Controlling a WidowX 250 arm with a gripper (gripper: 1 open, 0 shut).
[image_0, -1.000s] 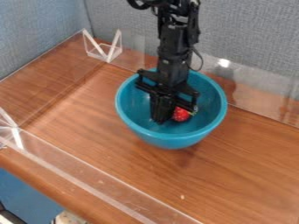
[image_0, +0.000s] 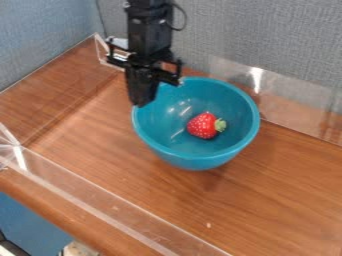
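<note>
A turquoise bowl (image_0: 187, 150) stands on the wooden table, and a red strawberry (image_0: 203, 125) with a pale green top lies inside it. My black gripper (image_0: 142, 98) hangs over the bowl's upper left rim, apart from the strawberry. Its fingertips are dark and close together, and I see nothing held between them.
Bare wooden tabletop (image_0: 254, 210) surrounds the bowl on the left, front and right. Clear plastic borders run along the front left edge and the back, with grey walls behind.
My gripper has risen out of the bowl and moved to the upper left, uncovering the strawberry, which stays in the bowl.
</note>
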